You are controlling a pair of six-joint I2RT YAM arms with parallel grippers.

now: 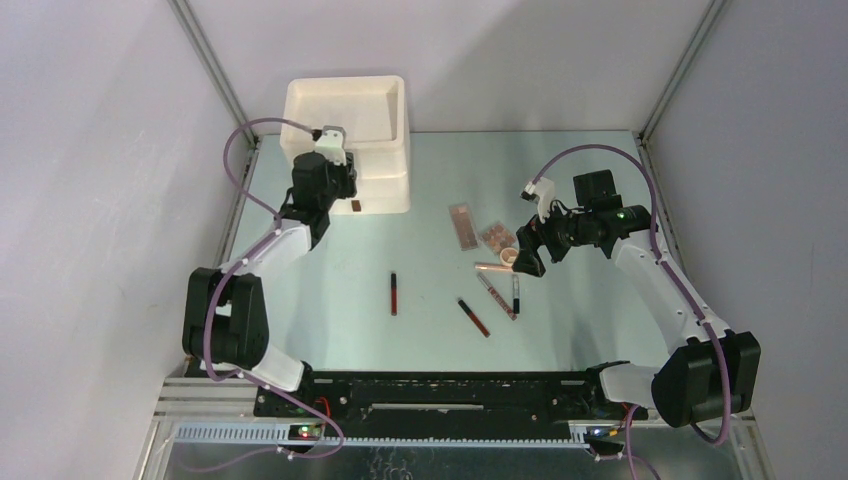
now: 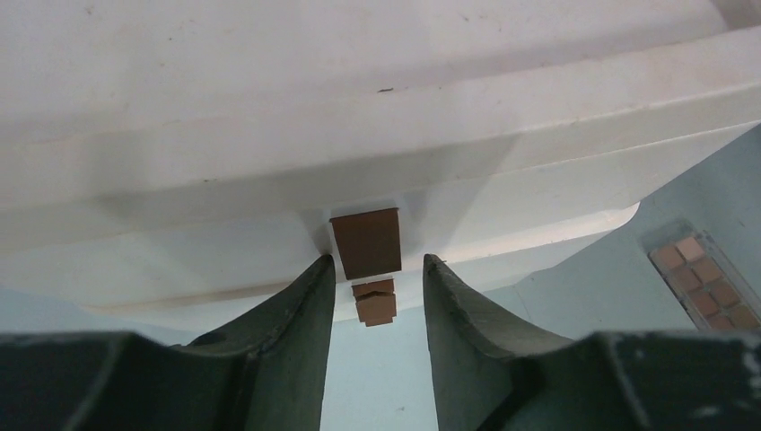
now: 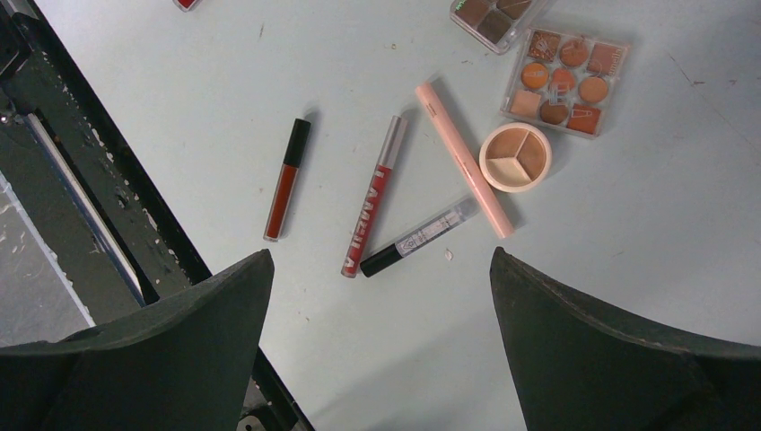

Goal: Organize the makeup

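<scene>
A white two-tier drawer box with an open top stands at the back left, a brown handle on its lower front. In the left wrist view the upper brown handle lies just beyond the parted fingertips of my left gripper; nothing is gripped. Away to the right, my right gripper is open and empty above the makeup. Under it lie a dark-red lip tube, a red pencil, a black-capped pen, a pink stick, a round pan and two palettes, including a square one.
Another lip tube lies alone left of centre. A long palette lies right of the box. The table between the box and the makeup is clear; walls border the table.
</scene>
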